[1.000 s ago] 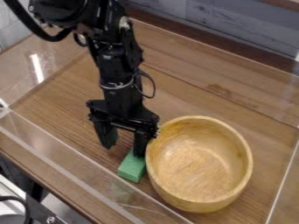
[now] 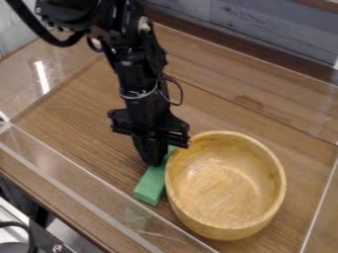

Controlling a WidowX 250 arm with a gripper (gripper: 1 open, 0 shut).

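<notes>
My black gripper (image 2: 152, 156) hangs over the wooden table with its fingertips down at the back end of a green block (image 2: 150, 186). The block lies on the table along the left side of a large yellow bowl (image 2: 231, 183). Its back part is partly hidden by the gripper. The fingers look close together; whether they touch or hold the block I cannot tell.
The wooden table (image 2: 79, 128) is bare to the left and behind the gripper. A grey wall stands at the back. A dark cable lies at the bottom left corner, near the table's front edge.
The gripper has moved slightly, and its fingertips now sit closer together at the block's back end. The block and bowl look almost unchanged.
</notes>
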